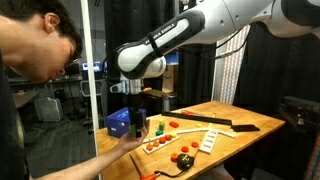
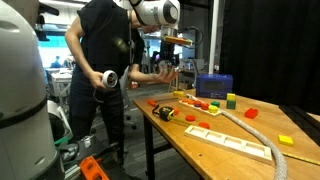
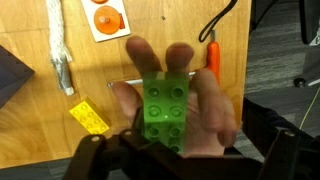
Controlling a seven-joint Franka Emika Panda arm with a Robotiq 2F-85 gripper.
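A green block (image 3: 165, 112) with round studs lies in a person's open hand (image 3: 208, 110), straight below my gripper in the wrist view. The dark fingers stand wide apart on either side of the block and hand, so the gripper is open and not clamped on anything. In exterior view 1 the gripper (image 1: 134, 112) points down just above the person's palm (image 1: 126, 144), beside the table's near left side. The block is small and dark there, partly hidden by the fingers.
The wooden table (image 1: 232, 139) carries a blue box (image 1: 119, 123), a white board (image 1: 209, 140), a long grey strip (image 1: 200, 118) and several small coloured pieces. A yellow block (image 3: 89, 116) lies left of the hand. The person leans in close at the left.
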